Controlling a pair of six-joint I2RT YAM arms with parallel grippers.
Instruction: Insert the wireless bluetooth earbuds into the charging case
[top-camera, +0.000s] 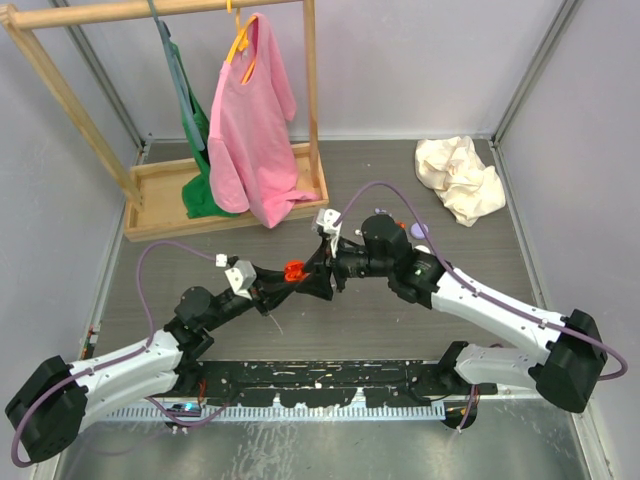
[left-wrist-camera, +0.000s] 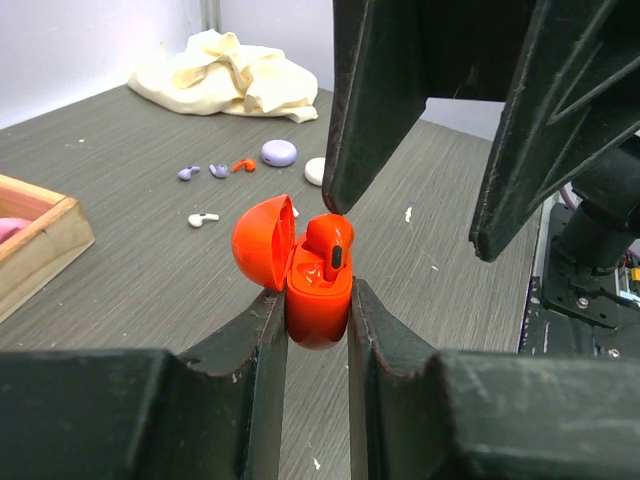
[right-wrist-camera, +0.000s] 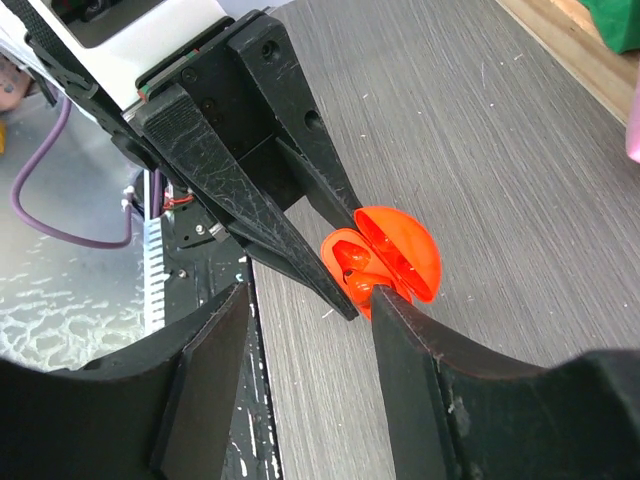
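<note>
My left gripper is shut on the orange charging case (left-wrist-camera: 319, 316), whose lid (left-wrist-camera: 264, 243) stands up. One orange earbud (left-wrist-camera: 330, 232) sits in the case, its rounded top showing above the rim. In the right wrist view the case's hollow (right-wrist-camera: 350, 253) faces me. My right gripper is open with nothing held; one fingertip overlaps the case's edge in this view, and whether it touches I cannot tell. Another orange earbud (left-wrist-camera: 243, 165) lies on the table.
A purple case (left-wrist-camera: 279, 153), a white case (left-wrist-camera: 315, 171), purple earbuds (left-wrist-camera: 188, 172) and white earbuds (left-wrist-camera: 203, 219) lie further back. A wooden tray (top-camera: 150, 190) with hanging clothes stands back left, a cream cloth (top-camera: 460, 178) back right. Table right of centre has earbuds, small cases and a cloth on it.
</note>
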